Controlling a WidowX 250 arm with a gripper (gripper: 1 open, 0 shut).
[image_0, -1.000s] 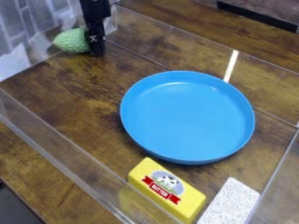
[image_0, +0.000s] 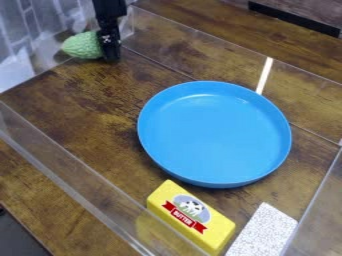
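Note:
A black gripper (image_0: 110, 38) reaches down from the top left edge, beside a green bumpy round object (image_0: 82, 46) lying against the clear wall of the workspace. Its fingertips are dark and small, so whether they touch the green object is hard to tell. A large blue plate (image_0: 214, 133) lies on the wooden surface right of centre.
A yellow butter box (image_0: 190, 215) and a white speckled block (image_0: 262, 235) sit at the front right. A thin white strip (image_0: 265, 75) lies behind the plate. The wood between the gripper and plate is clear. Clear walls border the surface.

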